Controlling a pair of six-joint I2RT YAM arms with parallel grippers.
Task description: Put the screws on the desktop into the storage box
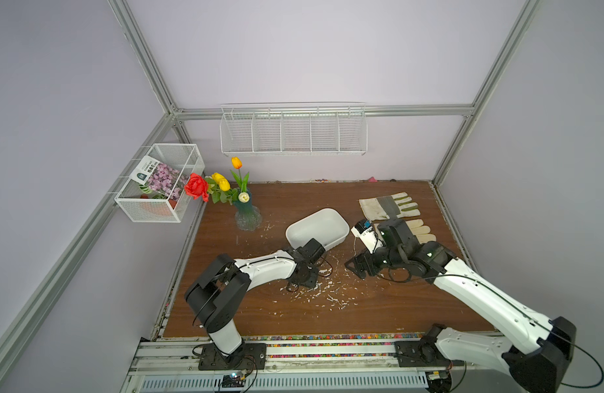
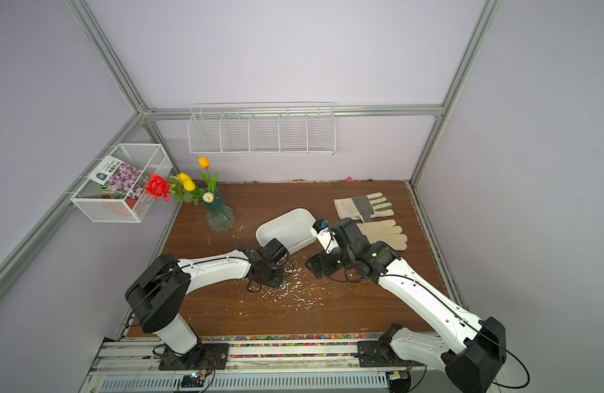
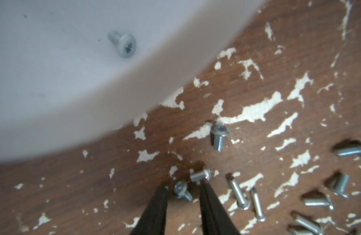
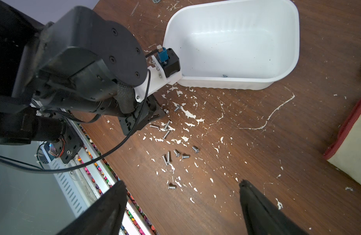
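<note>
The white storage box (image 4: 231, 51) sits mid-desk, with a screw (image 3: 121, 43) inside it. Small silver screws (image 3: 219, 137) lie among pale scratches just in front. My left gripper is low at the box's near side, fingers part open and a small gap between them, right by two small screws (image 3: 200, 175); whether one lies between the tips is unclear. My right gripper hangs over the desk right of the screws, fingers apart with nothing seen between them.
Two work gloves (image 1: 387, 208) lie at the back right. A glass vase (image 1: 248, 216) with flowers stands at the back left. White wire baskets (image 1: 293, 131) hang on the walls. The desk's far middle is mostly clear.
</note>
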